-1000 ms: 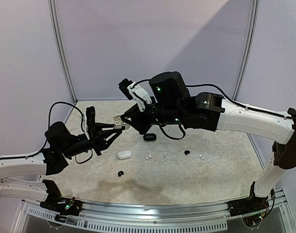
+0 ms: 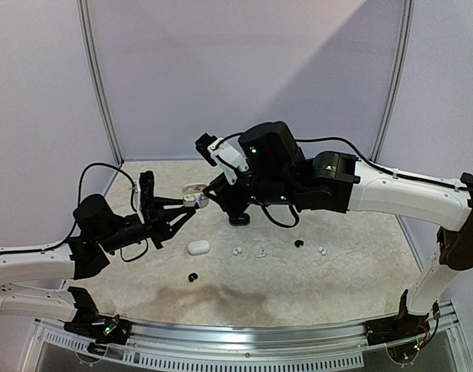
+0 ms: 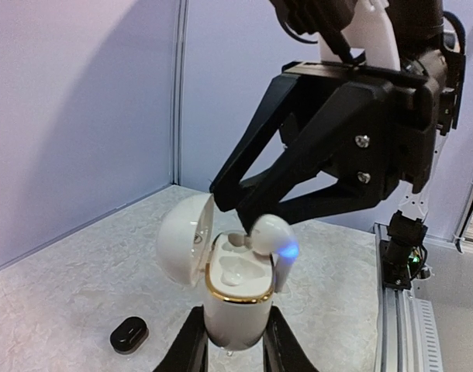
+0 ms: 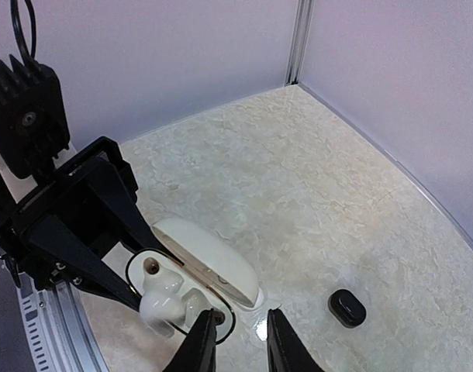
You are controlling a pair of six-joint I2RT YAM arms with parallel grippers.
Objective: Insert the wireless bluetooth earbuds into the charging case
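Note:
A white charging case with a gold rim and open lid is held up in my left gripper, which is shut on it. A white earbud with a blue light sits tilted at the case's top, partly out. In the right wrist view the earbud is over one end of the case. My right gripper is just beside the case, its fingertips above the earbud in the left wrist view; whether they touch it is unclear.
On the table below lie a black case, a white case, several small white earbuds and black pieces. The front and right of the table have bare space.
My right gripper has shifted slightly down and right in the top view since about a second ago. The left arm has barely moved.

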